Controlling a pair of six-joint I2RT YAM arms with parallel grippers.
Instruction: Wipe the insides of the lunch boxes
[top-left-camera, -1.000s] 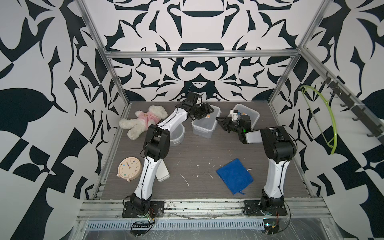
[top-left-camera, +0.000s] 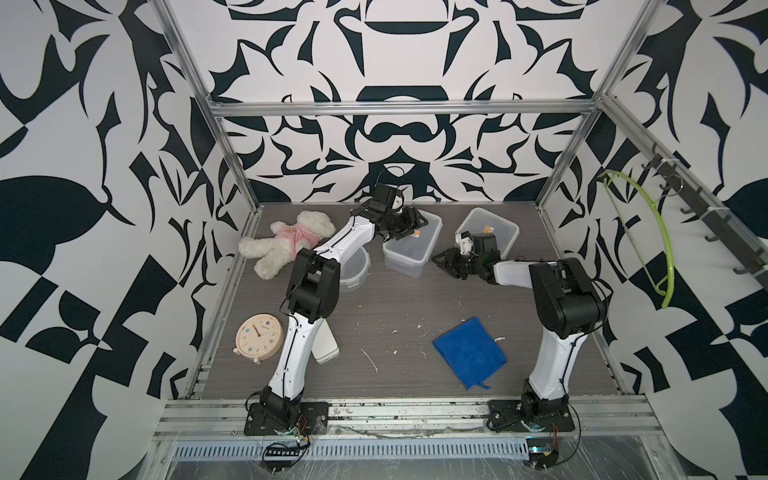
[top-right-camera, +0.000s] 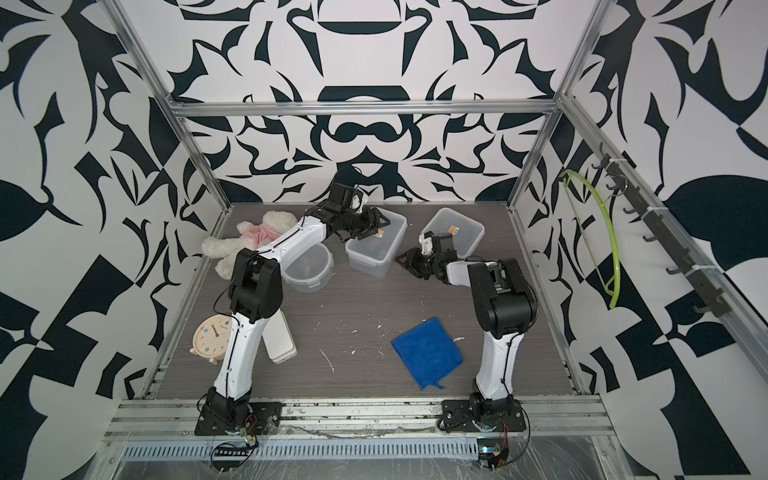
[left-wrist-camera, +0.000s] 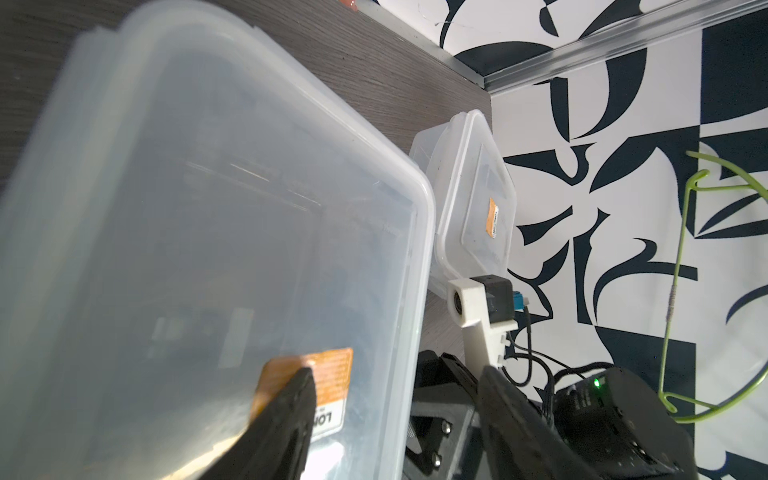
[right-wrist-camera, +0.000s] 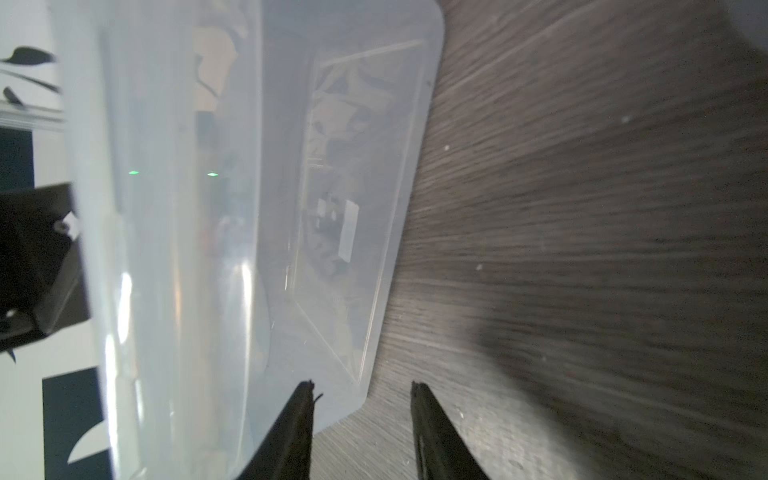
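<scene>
The middle lunch box, clear plastic with an orange label, looks covered by a translucent lid. My left gripper stands part open at this box's top, one finger over the label side and the other beyond the rim. Beside the same box's right wall, my right gripper is low and open, with only table showing between its fingers. A second clear lunch box stands behind the right arm and also looks lidded. The blue cloth lies flat near the front right.
A round clear tub is partly hidden under the left arm. To the left are a white teddy bear, a clock and a white case. The table's front middle holds only small scraps.
My right gripper has come down and toward the front, alongside the middle box. The left arm shows no clear movement, and the cloth lies where it was.
</scene>
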